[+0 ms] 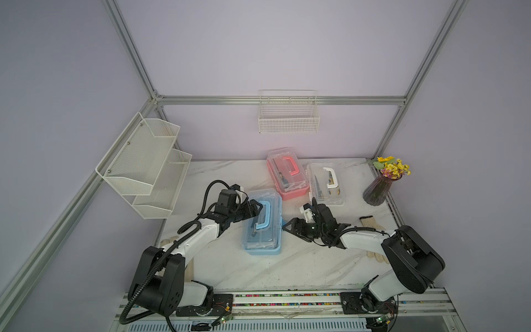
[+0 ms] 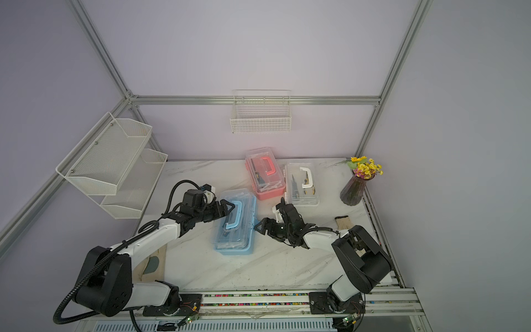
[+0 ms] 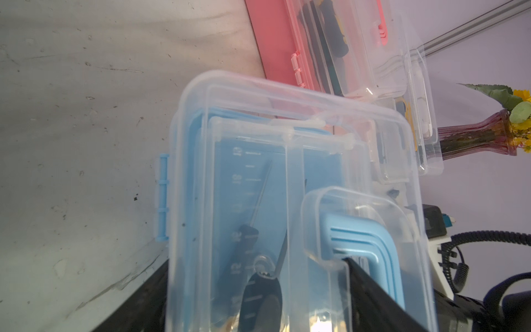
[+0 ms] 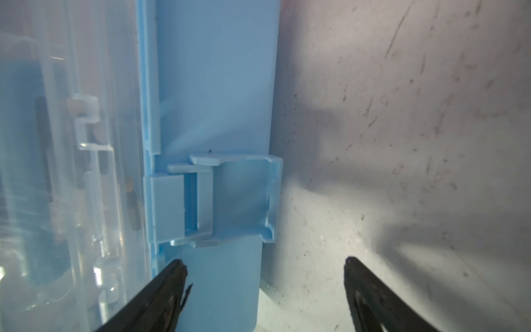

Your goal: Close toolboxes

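The blue toolbox [image 1: 262,240] lies centre on the table, its clear lid down over tools. My left gripper [image 1: 255,207] is over its left upper part, beside the blue handle [image 3: 390,260]; its fingers are mostly hidden behind the lid's clear plastic in its wrist view. My right gripper is open at the box's right side, facing a blue latch [image 4: 221,199] that sticks outward, nothing between its fingers. Behind stand a pink toolbox [image 1: 286,174] and a clear toolbox with white handle [image 1: 326,182], both with lids down.
A vase of yellow flowers [image 1: 379,188] stands at the right. A glove [image 2: 343,221] lies under the right arm. Mesh shelves [image 1: 143,166] hang on the left wall. The front middle of the table is clear.
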